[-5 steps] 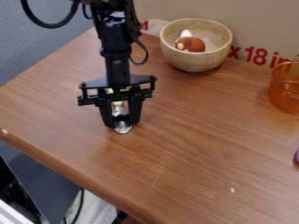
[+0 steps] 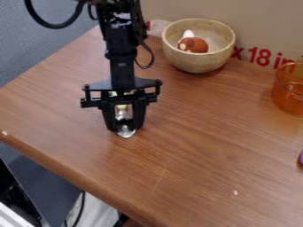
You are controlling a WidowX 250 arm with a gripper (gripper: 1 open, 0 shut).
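My black gripper is low over the left-middle of the wooden table. A small shiny silver object, with a pale yellowish part above it, sits between and just below its fingers. The gripper body hides much of it, and whether the fingers are closed on it is unclear.
A wooden bowl holding brown and white items stands at the back. An orange translucent cup is at the right edge, with a small purple object partly in view nearer. The table's middle and front are clear.
The gripper has shifted very slightly; otherwise nothing visibly differs.
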